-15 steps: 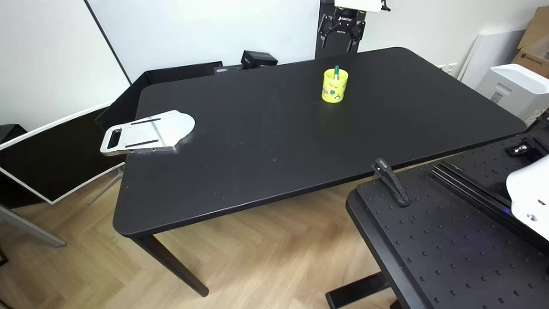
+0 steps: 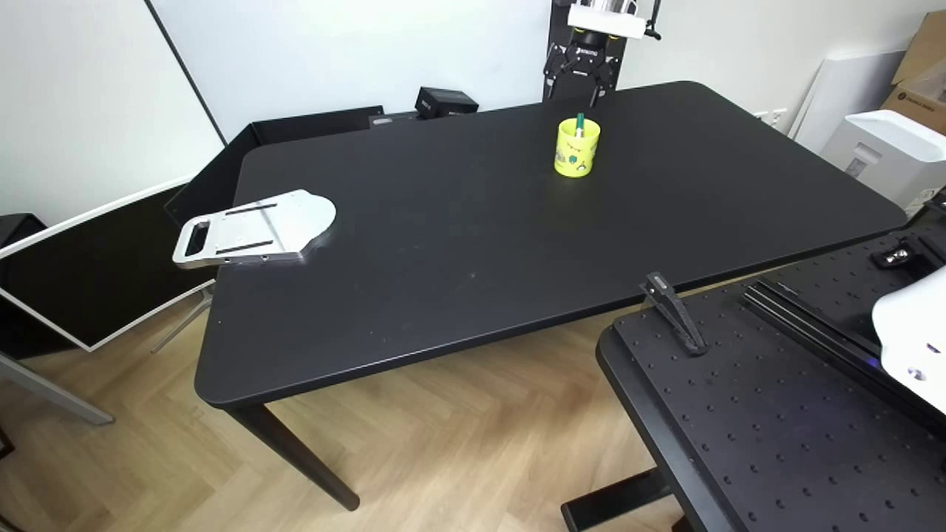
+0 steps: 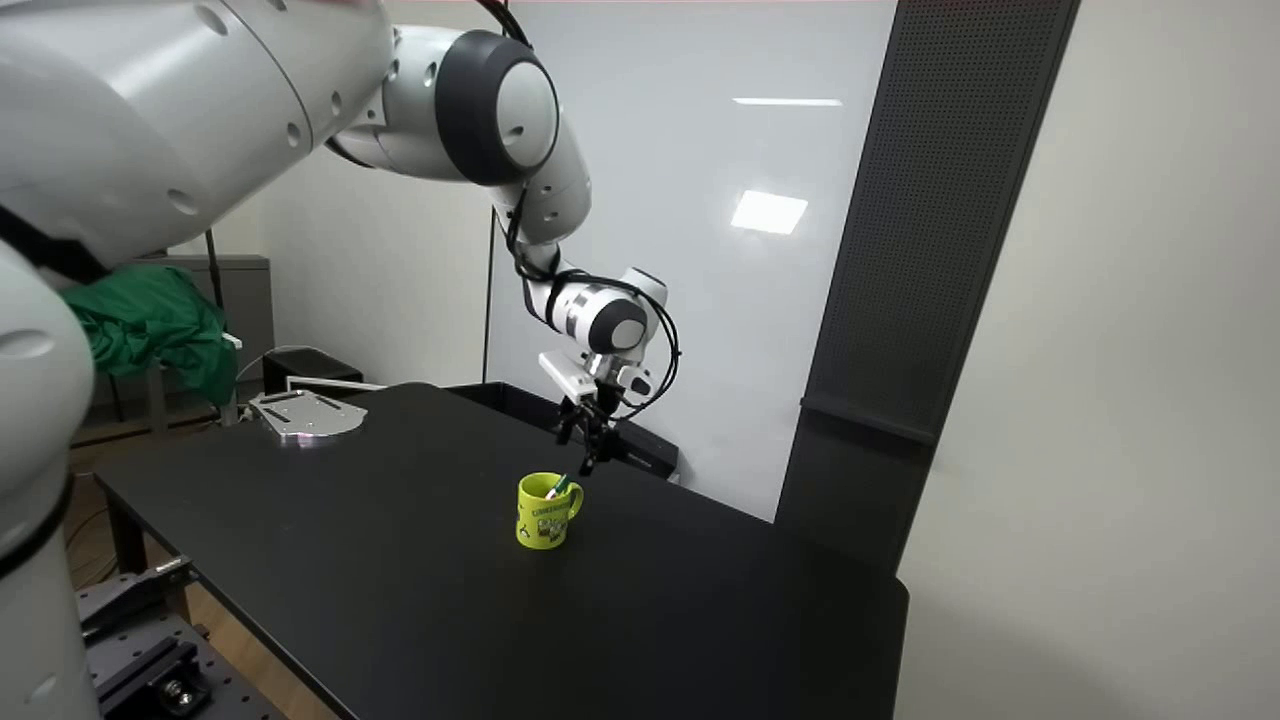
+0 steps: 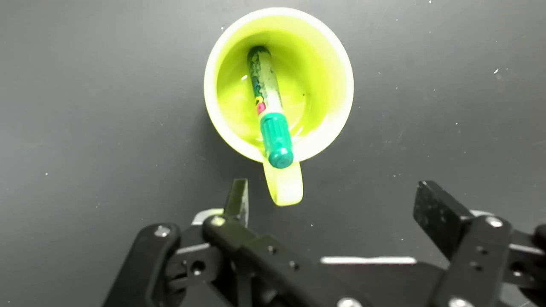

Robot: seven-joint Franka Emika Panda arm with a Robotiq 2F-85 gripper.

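A yellow-green mug [image 2: 573, 158] stands upright on the black table [image 2: 461, 222], near its far edge. Inside it leans a marker [image 4: 266, 84] with a green cap, the capped end resting at the rim above the mug's handle [image 4: 286, 186]. In the wrist view my gripper is open, its fingers wide apart and nothing between them. The left fingertip lies just left of the handle, the right one well off to the right, and the mug's body is beyond both. In exterior view 2 the gripper [image 3: 576, 450] hangs above and behind the mug [image 3: 542, 516].
A flat silver plate [image 2: 257, 229] with a handle slot lies at the table's left end, partly overhanging the edge. A whiteboard [image 3: 696, 240] rises behind the table. Around the mug the tabletop is clear.
My gripper has come down and slightly to the left in exterior view 1, closer to the mug. The mug, marker and silver plate have not moved.
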